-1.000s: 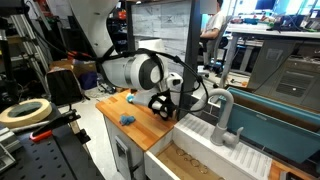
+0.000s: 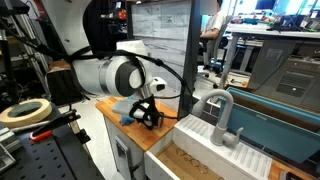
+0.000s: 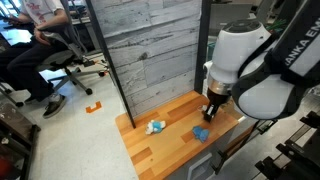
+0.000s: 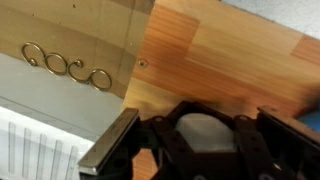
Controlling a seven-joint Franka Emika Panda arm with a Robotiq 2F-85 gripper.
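Note:
Low over the wooden counter (image 2: 148, 134), my gripper (image 2: 150, 121) is shut on a round thing with a pale grey top (image 4: 204, 132). In the wrist view this thing sits between the dark fingers, and its lower part is hidden; I cannot tell exactly what it is. A crumpled blue object (image 3: 200, 132) rests on the wood close by, and a bit of blue (image 4: 314, 119) shows at the wrist view's right edge. Farther along the counter lies a light blue and white object (image 3: 155, 127).
Beside the counter is an open drawer (image 2: 184, 164) with metal rings (image 4: 57, 64) in it. A white sink area with a grey faucet (image 2: 212, 99) and a blue-green bin (image 2: 262, 130) stand to the right. A grey board wall (image 3: 162, 50) backs the counter.
In exterior view 1 the arm and gripper have moved left and somewhat nearer across the counter, coming closer to the blue object. The blue object appears unmoved.

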